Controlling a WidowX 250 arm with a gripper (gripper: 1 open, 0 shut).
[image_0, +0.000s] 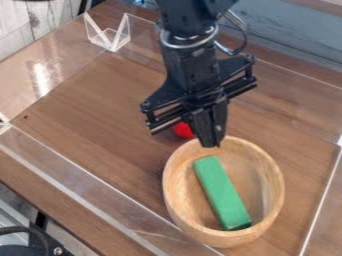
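My dark gripper (201, 125) hangs over the middle of the table, just above the back rim of a round wooden bowl (181, 205); it looks shut, with nothing visible between its fingers. A green block (222, 191) lies lengthwise inside the bowl. A red object (182, 131) sits on the table behind the bowl, partly hidden by the gripper.
The wooden table (87, 120) is clear on the left. A clear plastic holder (110, 32) stands at the back left. A transparent strip runs along the front left edge, and a wall lies at the back.
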